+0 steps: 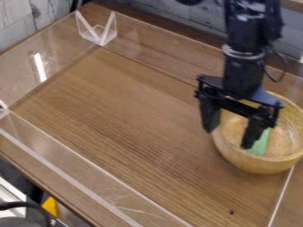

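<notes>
My gripper (pixel 243 120) is over the tan bowl (pixel 254 155) on the right side of the wooden table, its dark fingers apart and reaching down over the bowl's rim and inside. A green block (pixel 261 142) lies in the bowl, partly behind the fingers.
A clear plastic container (pixel 97 28) stands at the back left. The middle and front of the table (pixel 106 124) are bare. A small yellow object (pixel 49 207) and dark cables sit beyond the lower left edge.
</notes>
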